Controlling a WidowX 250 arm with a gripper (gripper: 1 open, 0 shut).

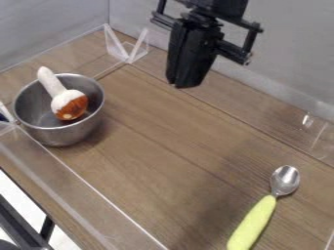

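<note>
My dark gripper (pixel 186 76) hangs high over the back of the wooden table at upper middle, its tip shut with nothing visible between. At left a metal bowl (pixel 62 129) holds a white-handled object with an orange-and-white rounded end (pixel 68 102). A spoon with a yellow-green handle (pixel 256 219) and silver head lies at front right, well apart from the gripper.
A clear folded bracket (pixel 125 47) sits at the back left near the wall. A clear edge or strip runs at the right rear. The middle of the table (pixel 156 166) is free.
</note>
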